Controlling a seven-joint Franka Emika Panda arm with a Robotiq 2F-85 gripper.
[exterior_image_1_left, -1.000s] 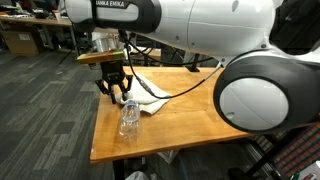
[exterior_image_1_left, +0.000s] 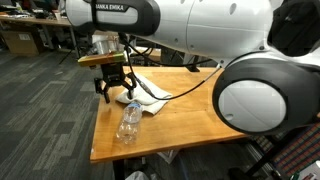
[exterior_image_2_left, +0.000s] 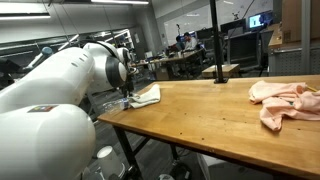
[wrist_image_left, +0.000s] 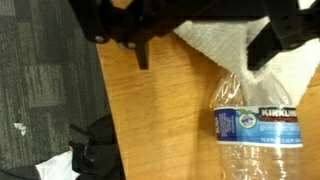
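A clear plastic water bottle (exterior_image_1_left: 129, 124) with a blue label is on the wooden table near its left edge. Its neck points towards the gripper and to the right; whether it lies flat or leans, I cannot tell. My gripper (exterior_image_1_left: 119, 94) is open just beyond the bottle, above the table. In the wrist view, the bottle (wrist_image_left: 258, 135) sits low on the right, its upper end close to the right finger (wrist_image_left: 277, 42). Bare table shows by the left finger (wrist_image_left: 140, 52), and nothing is held between the two. A white cloth (exterior_image_1_left: 152, 90) is spread behind the bottle.
The wooden table (exterior_image_2_left: 205, 115) is clear through its middle. A pink cloth (exterior_image_2_left: 285, 103) is at its far right in the second exterior view. In the first exterior view, the table's left edge runs close beside the gripper and bottle, with grey carpet (exterior_image_1_left: 50, 105) beyond.
The bottle has moved a little, its top shifted right and its base slightly nearer the front. The gripper's fingers have shifted slightly and spread wider.
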